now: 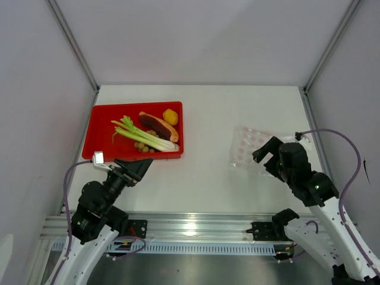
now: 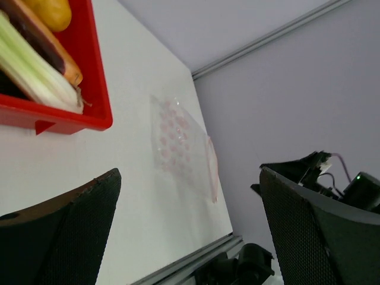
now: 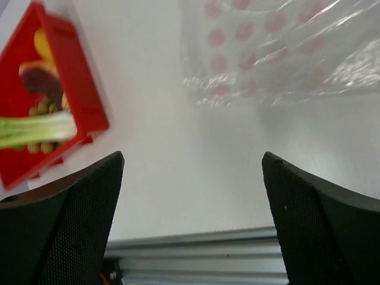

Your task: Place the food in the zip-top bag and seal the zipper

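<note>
A clear zip bag (image 1: 246, 148) printed with pink dots lies flat on the right of the table, partly under my right gripper (image 1: 265, 157) in the top view. That gripper is open and empty; the bag (image 3: 261, 50) shows beyond its fingers (image 3: 68, 222) in the right wrist view. The food sits in a red tray (image 1: 104, 127) at the left: celery (image 1: 145, 138), a long brown-and-orange item (image 1: 158, 126), a yellow item (image 1: 170, 117) and several small round brown pieces (image 1: 142, 147). My left gripper (image 1: 138, 172) hangs near the tray's front edge, open with nothing between its fingers.
Bare white table (image 1: 205, 136) stretches between tray and bag. A metal rail (image 1: 190, 222) runs along the front edge, and pale walls (image 1: 202, 41) enclose the back and sides.
</note>
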